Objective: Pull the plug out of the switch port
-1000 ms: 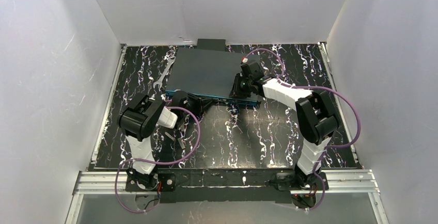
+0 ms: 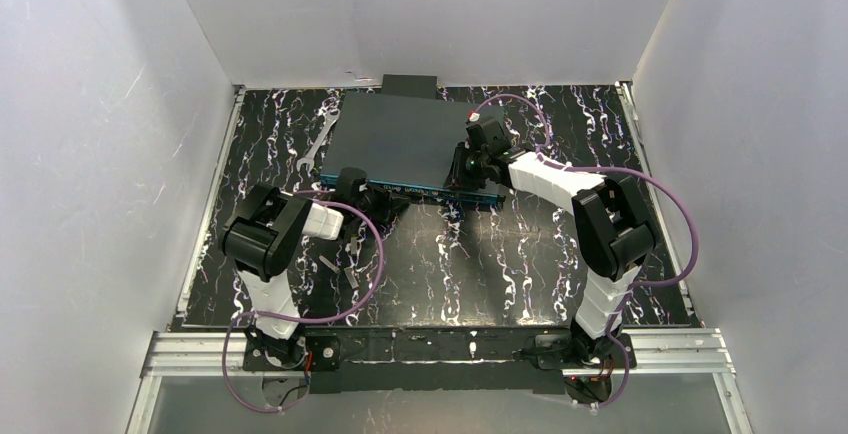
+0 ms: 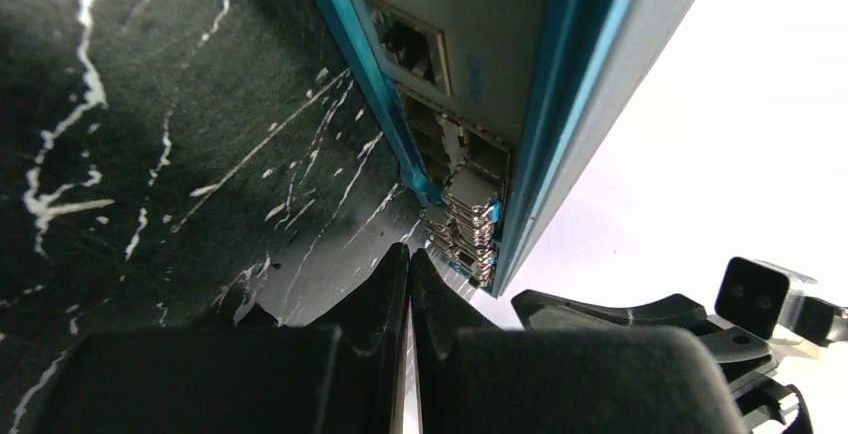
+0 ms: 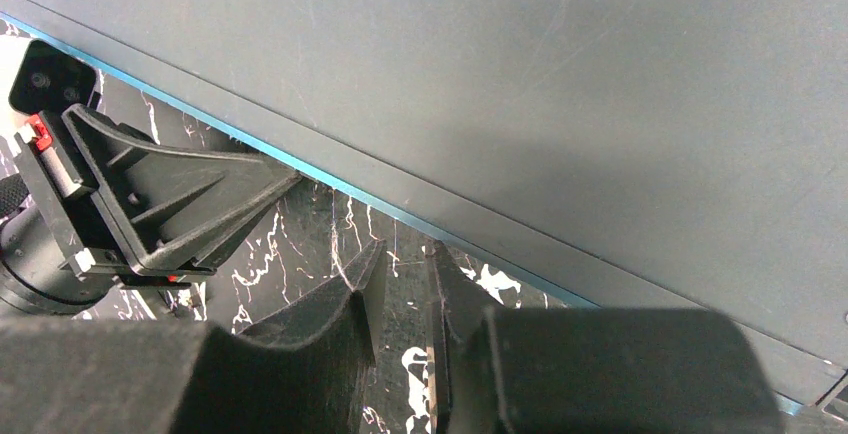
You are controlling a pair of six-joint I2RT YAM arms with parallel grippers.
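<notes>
The switch (image 2: 400, 139) is a wide dark box with a blue front edge. In the left wrist view, its front face shows a square port (image 3: 408, 46) and wider metal cages (image 3: 465, 189) with springy metal edges. No plug can be made out clearly. My left gripper is shut, nothing visible between its fingertips, which appear just below these cages in the view. Along the switch's front edge, the right wrist view has my right gripper partly open, dark marble showing through its gap. Whether it touches the front is hidden.
A wrench (image 2: 318, 141) lies left of the switch, close to its side. Small flat pieces (image 2: 351, 277) rest on the marble near the left arm. Purple cables loop along both arms. The table's front middle is clear.
My left arm has shifted slightly, its elbow going a little left and its wrist turning a little toward the switch. The right arm looks unmoved, and the switch stays in place.
</notes>
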